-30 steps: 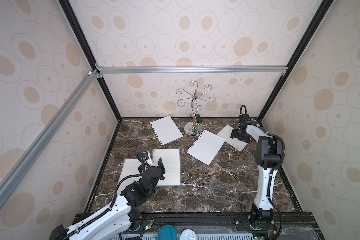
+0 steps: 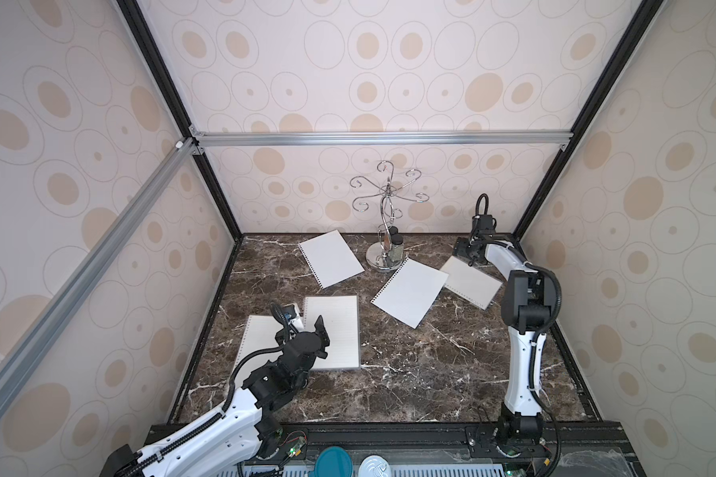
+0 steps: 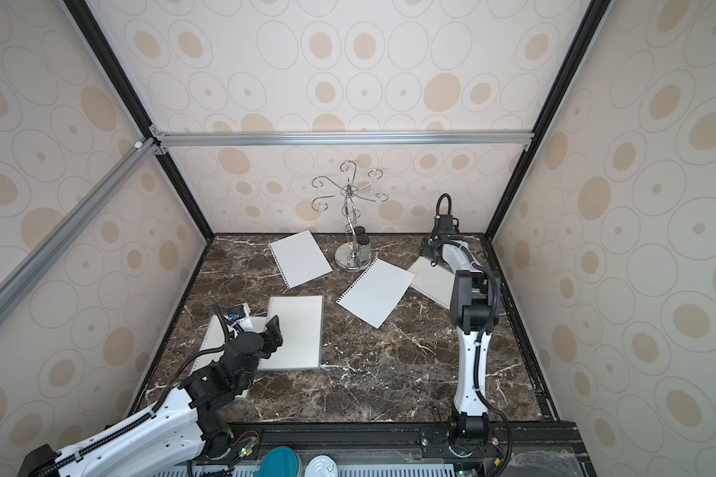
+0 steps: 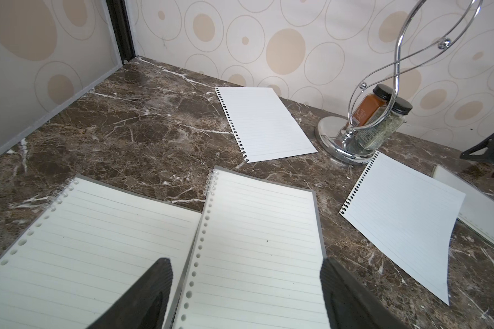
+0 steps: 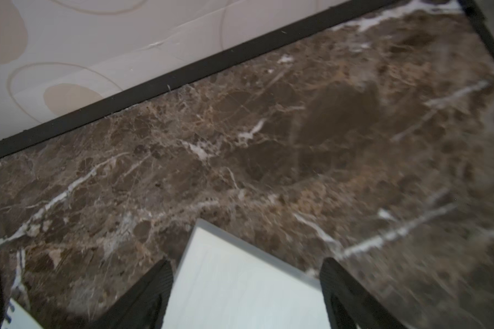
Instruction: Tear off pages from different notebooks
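Two lined notebooks lie side by side at the front left, a left one (image 4: 93,246) and a middle one (image 4: 258,235). Above them hovers my left gripper, fingers spread and empty. A smaller notebook (image 2: 473,282) rests at the back right. My right gripper is over its far end, also with parted fingers; the notebook's corner (image 5: 219,263) shows in the space beyond them, not gripped. Two loose sheets with torn hole edges lie flat: one sheet (image 2: 331,259) at the back left, the other sheet (image 2: 410,291) in the centre, its edge close to the small notebook.
A chrome stand (image 2: 385,256) with two spice jars (image 4: 376,118) stands at the back middle, its curled arms reaching upward. Bare marble table (image 2: 421,365) is free at the front right. The back wall rises close beyond my right gripper.
My right arm reached back to the small notebook's far end. That notebook has shifted slightly toward the front. The left arm has barely moved.
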